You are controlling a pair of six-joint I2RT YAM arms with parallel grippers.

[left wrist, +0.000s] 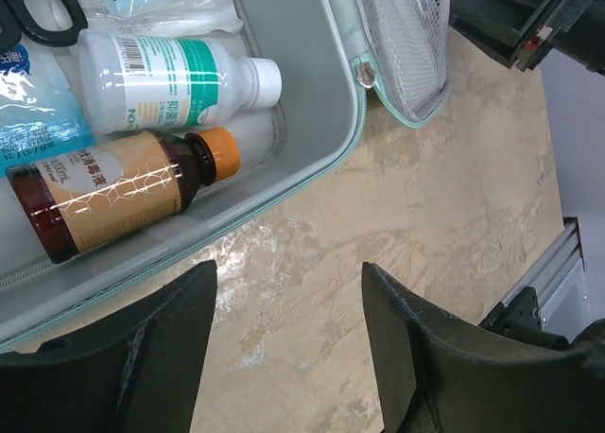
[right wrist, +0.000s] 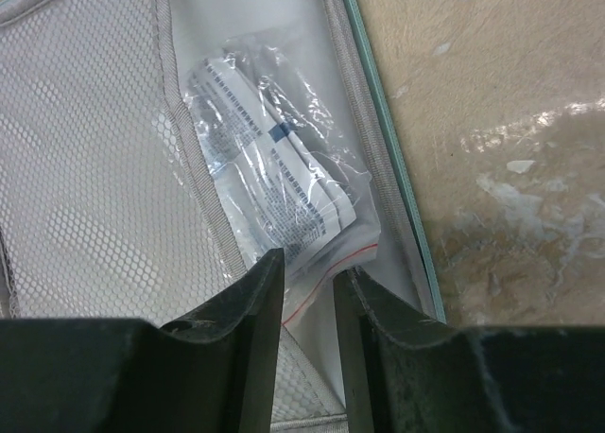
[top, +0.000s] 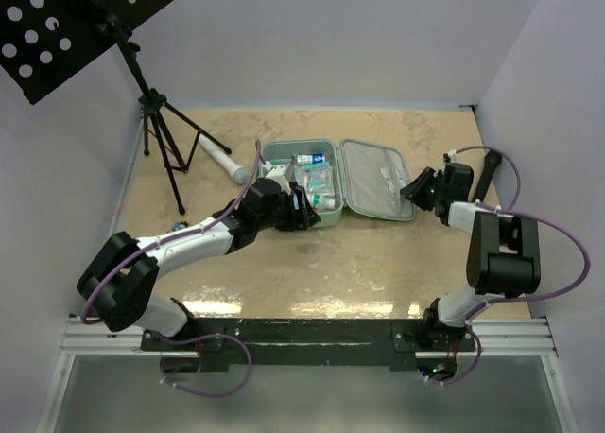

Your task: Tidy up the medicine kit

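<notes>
The clear bag of packets [right wrist: 274, 159] lies on the lid of the medicine kit [top: 364, 206], along the trimmed edge of the mesh pocket [right wrist: 85, 168]. Most of it shows outside the mesh; I cannot tell how much is tucked under. My right gripper stands slightly open at the bag's red-lined zip end, its fingers parted on either side of the strip. Over the table in front of the kit's base [left wrist: 293, 64], my left gripper is open and empty. A white bottle [left wrist: 161, 83] and a brown bottle [left wrist: 113, 192] lie in the base.
Blue packets [left wrist: 38, 112] and black scissors [left wrist: 43, 22] share the base. A black music stand [top: 165, 140] and a white tube [top: 222, 159] are at the left. Bare table [top: 331, 268] stretches in front of the kit.
</notes>
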